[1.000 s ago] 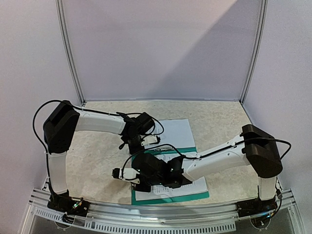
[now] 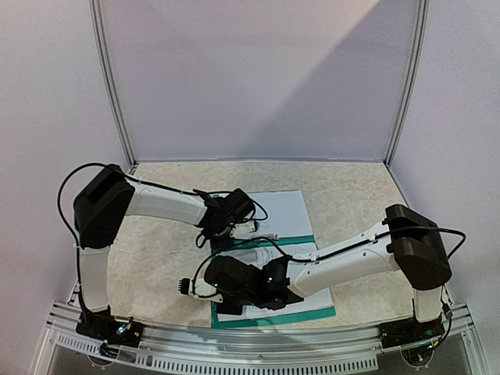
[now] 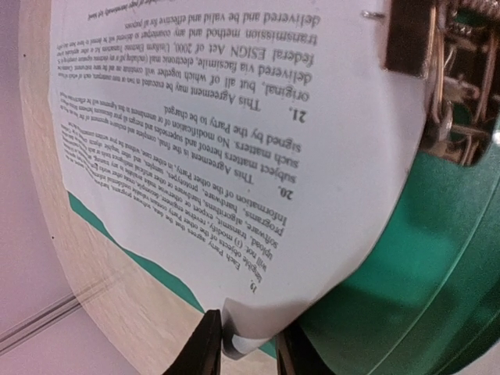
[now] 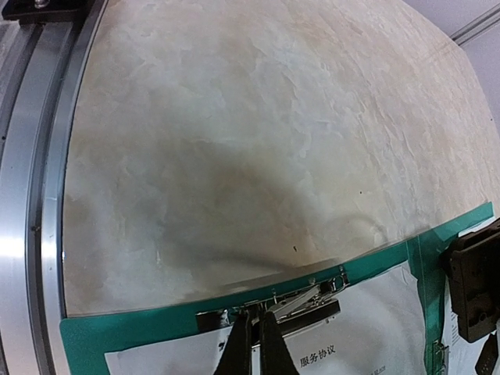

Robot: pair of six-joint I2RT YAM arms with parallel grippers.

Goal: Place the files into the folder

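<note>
The teal folder (image 2: 273, 320) lies on the table, with white papers (image 3: 180, 148) on it and a second white sheet area (image 2: 273, 207) at its far half. In the left wrist view my left gripper is at the paper's curled edge, its fingertips around the bent corner; whether it grips is unclear. A metal clip (image 3: 449, 86) sits beside the paper. My right gripper is shut at the folder's clip (image 4: 305, 305), over a sheet headed in Chinese. From above, both grippers are mostly hidden by the arms.
Bare table (image 4: 234, 141) surrounds the folder. An aluminium rail (image 2: 273, 344) runs along the front edge, and pale walls enclose the back and sides. The two arms are close together over the folder.
My left wrist has moved slightly toward the front of the table. The right wrist has shifted slightly forward too. The folder looks unchanged.
</note>
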